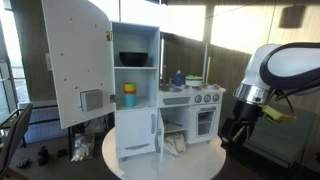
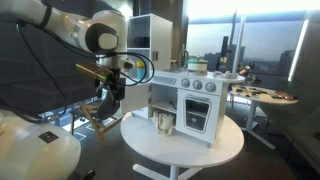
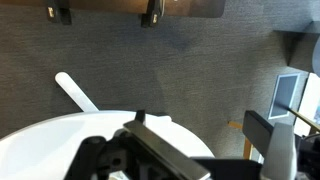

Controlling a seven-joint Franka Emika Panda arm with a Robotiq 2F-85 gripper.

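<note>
My gripper hangs off to the right of the white toy kitchen, past the edge of the round table. From the other side, the gripper shows left of the kitchen, clear of it. In the wrist view the dark fingers stand apart, open, with nothing held between them; carpet and the white table's rim lie below. A black bowl rests on the upper shelf of the toy fridge. Under it stands a stack of yellow and teal cups. A pale cloth hangs at the lower compartment.
The fridge door is swung wide to the left. Pots and a blue bottle stand on the stove top. The round table has bare room in front of the oven. Another table with small items stands behind.
</note>
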